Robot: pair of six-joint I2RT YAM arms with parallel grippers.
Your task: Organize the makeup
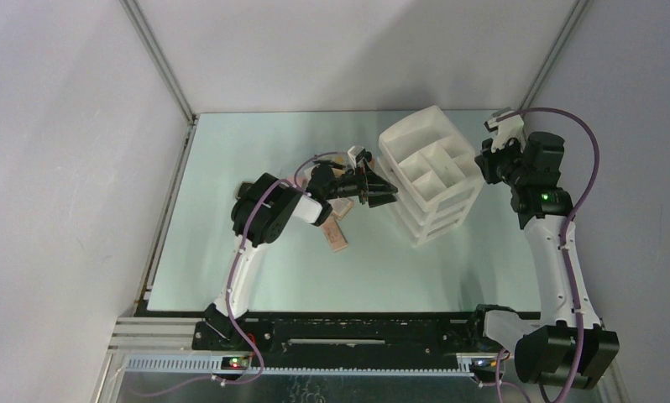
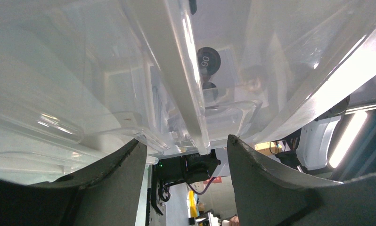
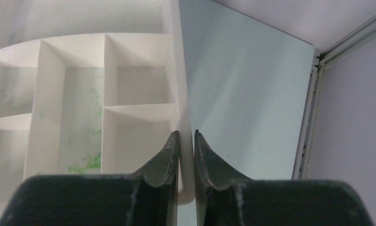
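A white multi-tier organizer (image 1: 428, 159), with empty compartments on top, stands at the table's back right. My left gripper (image 1: 382, 189) is at its left side; in the left wrist view its fingers (image 2: 106, 183) stand part open, facing a translucent drawer front (image 2: 191, 108) with a rail reaching toward the gap between them. My right gripper is shut on the organizer's right rim, with a compartment wall between its fingertips. A few makeup items, including a pink palette (image 1: 334, 235), lie partly hidden beneath the left arm.
A dark item (image 1: 242, 189) lies at the left by the left arm. The table's front half (image 1: 382, 277) and far left are clear. Walls rise at the back and both sides.
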